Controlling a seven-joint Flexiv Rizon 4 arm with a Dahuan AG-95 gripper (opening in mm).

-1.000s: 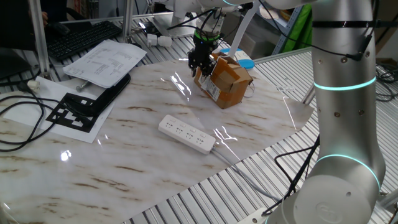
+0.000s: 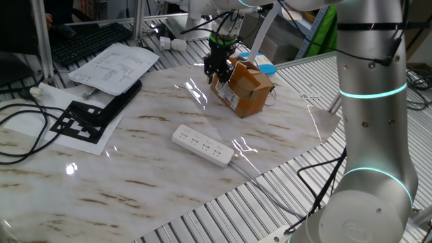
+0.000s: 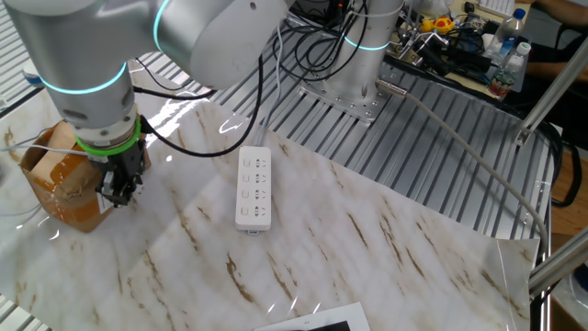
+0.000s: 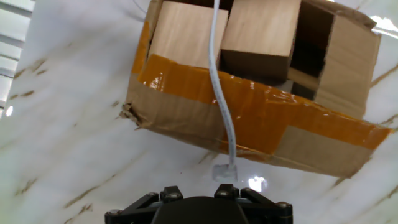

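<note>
My gripper (image 2: pixel 217 69) hangs low over the table, right beside an open cardboard box (image 2: pixel 251 101) bound with orange tape. In exterior view 2 the black gripper (image 3: pixel 119 190) overlaps the box (image 3: pixel 69 198) at its side. Two dark fingers (image 4: pixel 171 194) show at the bottom of the wrist view, short of the box's taped wall (image 4: pixel 249 118). A thin white cable (image 4: pixel 219 93) crosses over the box, and its white end piece (image 4: pixel 225 173) lies close ahead of the fingers. Whether they touch it, and how far the fingers stand apart, I cannot tell.
Inside the box are wooden blocks (image 4: pixel 189 34). A white power strip (image 2: pixel 202 145) lies mid-table, its cable running off the edge. Papers (image 2: pixel 113 69), a marker sheet (image 2: pixel 81 121) and a keyboard (image 2: pixel 88 47) occupy the far left. Much of the marbled tabletop (image 2: pixel 135 182) is bare.
</note>
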